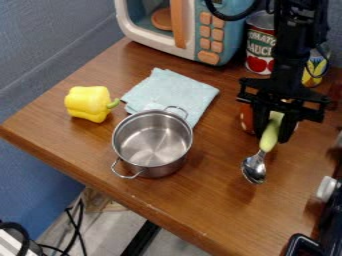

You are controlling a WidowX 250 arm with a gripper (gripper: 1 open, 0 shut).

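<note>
My gripper (274, 115) is shut on a spoon (263, 150) with a pale yellow-green handle, held bowl-down above the table's right part. A red-and-white object behind it is mostly hidden by the gripper. A steel pot (152, 150) sits at the centre-left, beside a folded light blue cloth (171, 92). A yellow pepper (88, 101) lies at the left.
A toy microwave (167, 20) stands at the back, with a tomato sauce can (258, 49) and a yellow can (315, 66) to its right. The front middle of the wooden table (174, 210) is clear.
</note>
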